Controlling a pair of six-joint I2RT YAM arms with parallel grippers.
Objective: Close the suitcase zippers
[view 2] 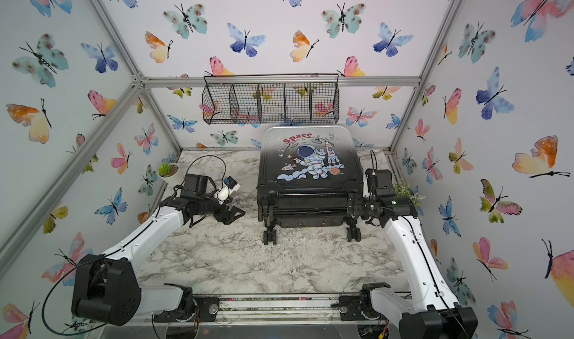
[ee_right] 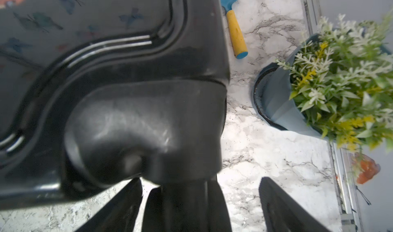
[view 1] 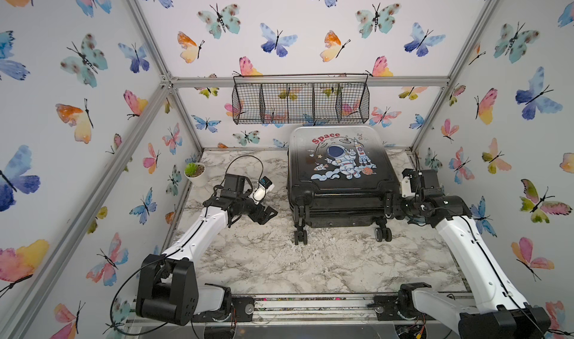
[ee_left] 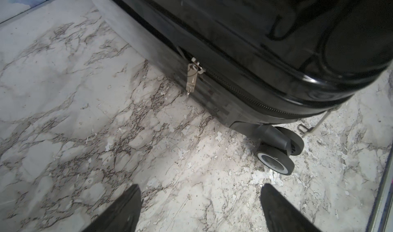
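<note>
The black suitcase lies flat on the marble table, its astronaut print facing up and its wheels toward the front. In the left wrist view, a silver zipper pull hangs on its side seam, with zipper teeth running toward the wheel corner. My left gripper is low over the table, left of the case, its fingers apart and nothing between them. At the case's front right corner, my right gripper stands open, its fingers on either side of a dark wheel mount, contact unclear.
Right of the case stand a potted plant and a yellow-handled tool. A small green plant sits at the back left. Behind the case hangs a wire basket. The table's front is clear.
</note>
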